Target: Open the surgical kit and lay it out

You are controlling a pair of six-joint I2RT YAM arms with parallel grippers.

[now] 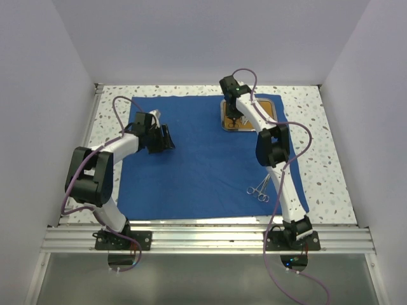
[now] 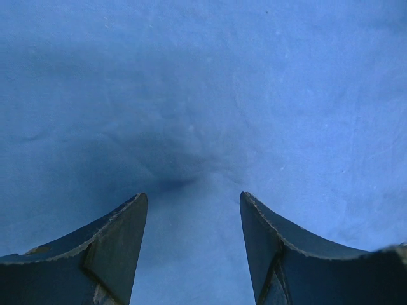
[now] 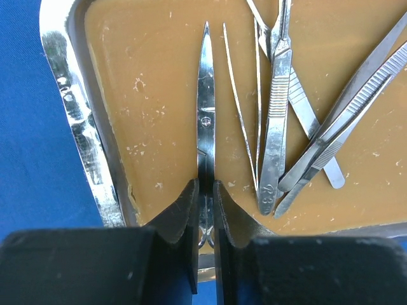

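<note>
The metal tray (image 1: 273, 111) with tan lining sits at the back right of the blue cloth. My right gripper is down in it, its fingers close around the lower part of scissors (image 3: 206, 108); whether they grip is unclear. Beside these lie several tweezers and slim instruments (image 3: 277, 114), some crossed. My left gripper (image 1: 165, 140) is open over bare cloth at the left, nothing between its fingers.
Two ring-handled clamps (image 1: 259, 190) lie at the front right of the blue cloth (image 1: 178, 184), partly under the right arm. The cloth's middle and left front are clear.
</note>
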